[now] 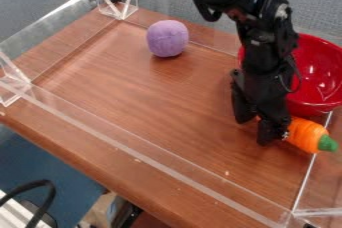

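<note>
My black gripper (265, 122) is low over the right side of the wooden tray floor, its fingers at an orange carrot (306, 136) with a green tip, which lies in front of a red bowl (315, 80). The arm covers the carrot's left end and part of the bowl, so I cannot tell whether the fingers are closed on the carrot. A purple ball (167, 38) sits toward the back left.
Clear plastic walls edge the wooden surface (120, 102). The middle and left of the surface are free. A black cable and clutter lie outside at the lower left.
</note>
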